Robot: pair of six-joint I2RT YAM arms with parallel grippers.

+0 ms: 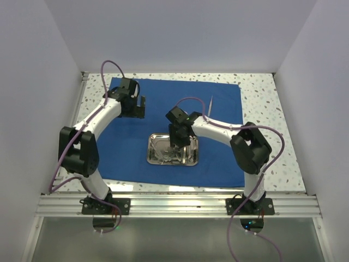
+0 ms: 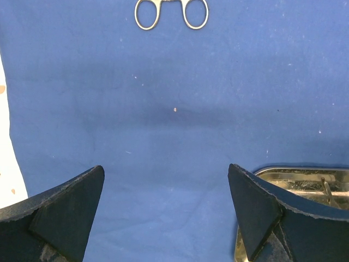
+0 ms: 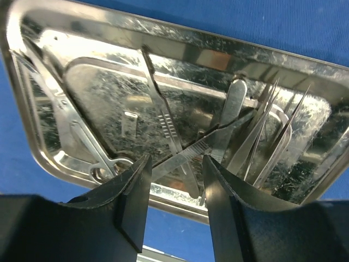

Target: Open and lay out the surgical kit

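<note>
In the right wrist view my right gripper is over the steel tray (image 3: 229,41) with its fingers partly open. Between and just beyond its fingertips, a ridged scalpel handle (image 3: 191,150) lies across a thinner ridged handle (image 3: 167,124). Scissor-like forceps (image 3: 76,120) rest at the tray's left side. A flat handle (image 3: 233,103) and pointed tweezers (image 3: 256,134) lie at the right. My left gripper is open and empty over the blue cloth (image 2: 163,98). Ringed handles (image 2: 188,16) show at the top edge there.
A thin instrument (image 1: 210,103) lies on the cloth behind the right arm, at the upper right. The cloth's lower left and middle back are bare. In the left wrist view, a corner of the tray (image 2: 272,173) shows at lower right, beside a finger.
</note>
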